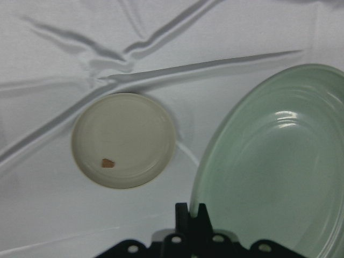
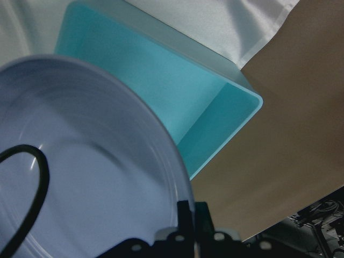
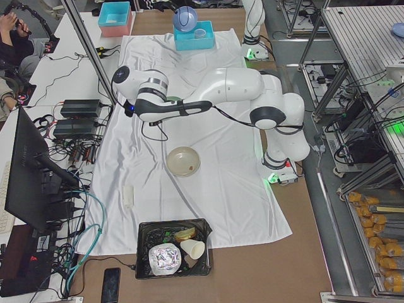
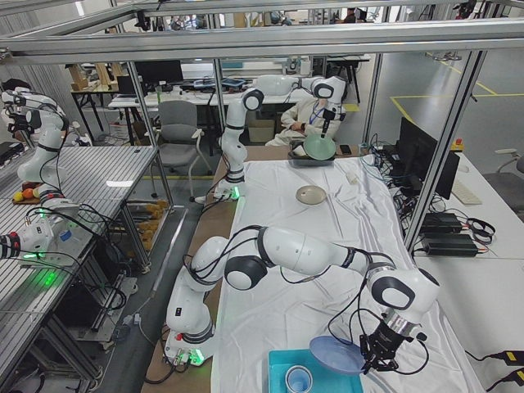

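Observation:
My left gripper is shut on the rim of a pale green plate [image 1: 269, 161]; in the camera left view the arm mostly hides that plate. A beige dish [image 1: 123, 131] with a small brown piece lies on the cloth. My right gripper is shut on the rim of a blue plate [image 2: 91, 183], which hangs over or beside a turquoise bin [image 2: 156, 86]. In the camera right view a small cup [image 4: 299, 379] stands in that bin.
A black bin [image 3: 142, 249] with foil, a cream cup and other items stands at the near end. A monitor [image 3: 31, 177] and cables line the left side. The white cloth [image 3: 240, 208] is largely clear around the beige dish.

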